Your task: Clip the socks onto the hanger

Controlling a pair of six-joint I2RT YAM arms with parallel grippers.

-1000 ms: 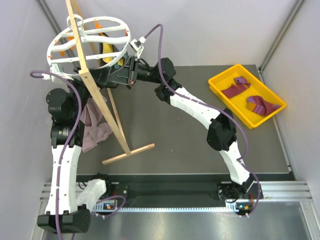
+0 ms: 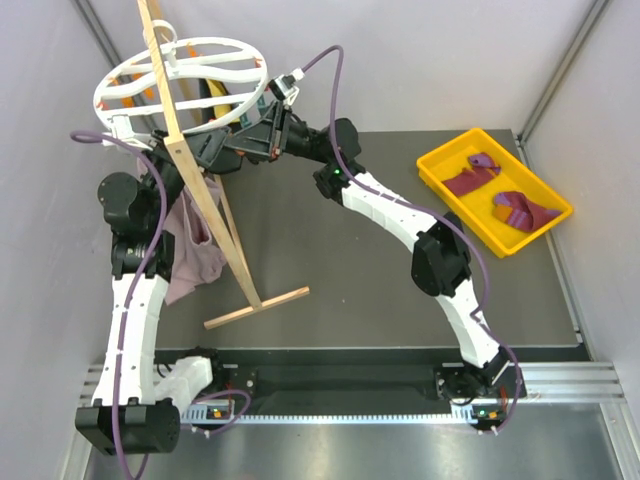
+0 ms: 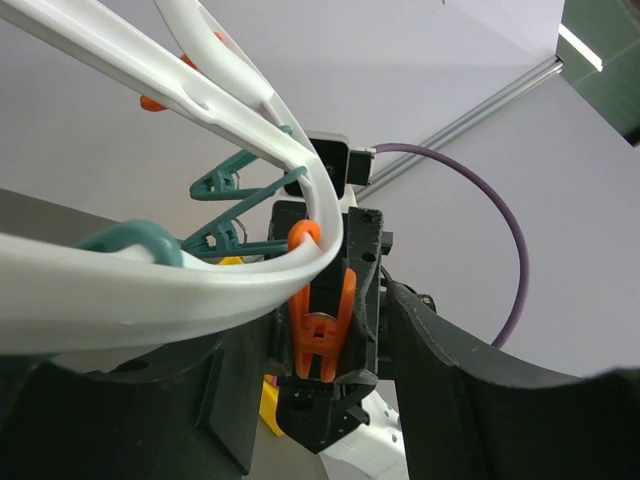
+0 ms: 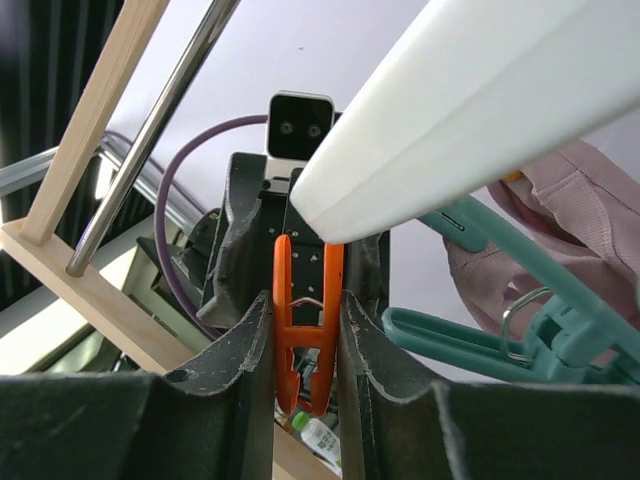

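Observation:
The white round hanger (image 2: 180,60) hangs on the wooden stand (image 2: 215,225). My right gripper is shut on an orange clip (image 4: 330,300) just below the hanger's rim. My left gripper stands part open, facing that clip and the right gripper, near the rim. Green clips (image 3: 225,215) hang from the hanger beside them. Pink cloth (image 2: 195,260) hangs beneath the hanger. Socks (image 2: 520,210) lie in the yellow bin (image 2: 440,195) at right.
The stand's foot (image 2: 255,309) lies on the grey table (image 2: 350,290), whose middle is clear. Walls border the left, back and right sides.
My left arm has moved slightly right over the last second. The hanger has shifted a little, and the right wrist has risen slightly from where it was a second ago.

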